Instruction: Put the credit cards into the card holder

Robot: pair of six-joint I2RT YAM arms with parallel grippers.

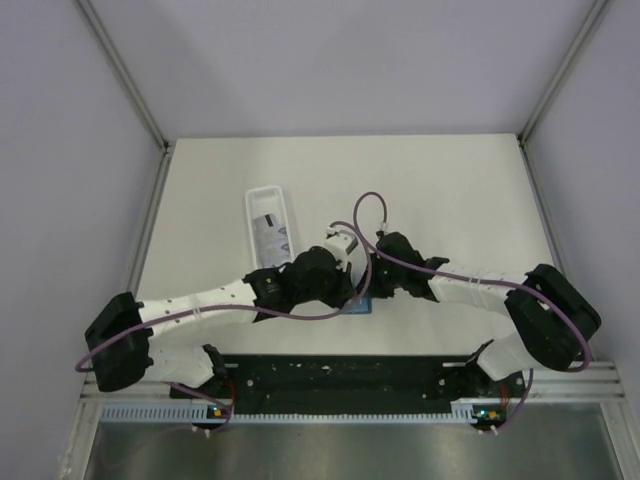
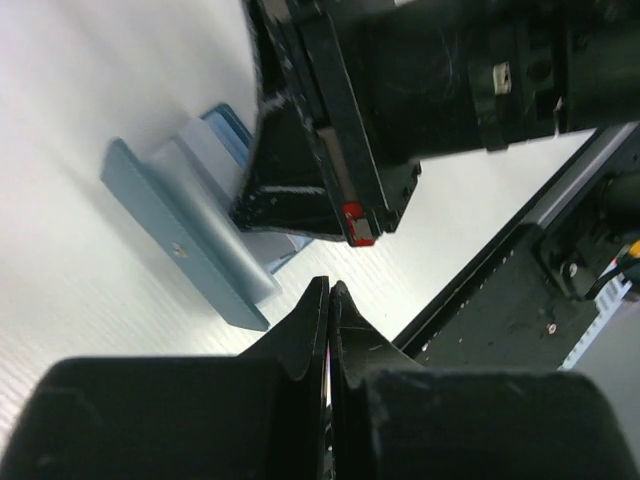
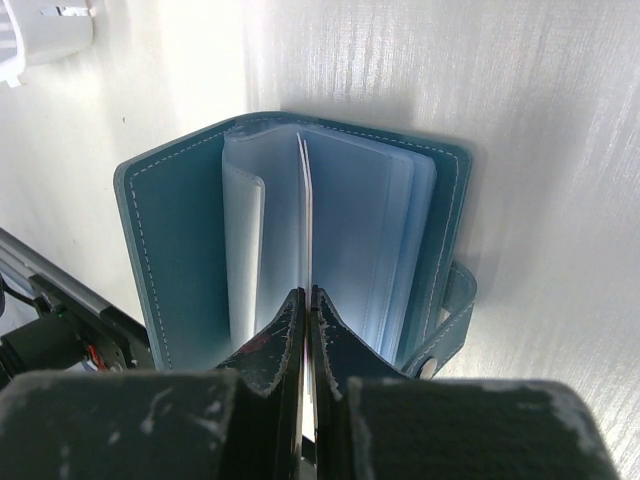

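The blue card holder lies spread open on the table, its pale sleeves fanned in the middle. One thin whitish leaf stands on edge there, and my right gripper is shut on its near end; whether it is a sleeve or a card is unclear. From the left wrist view, the holder's cover stands raised beside the right fingers. My left gripper is shut with nothing visible between its tips, close to the holder. Inside the white basket lie pale cards.
The two arms meet closely over the holder in the top view, hiding most of it. A dark bar runs along the table's front edge. The back and right of the white table are clear.
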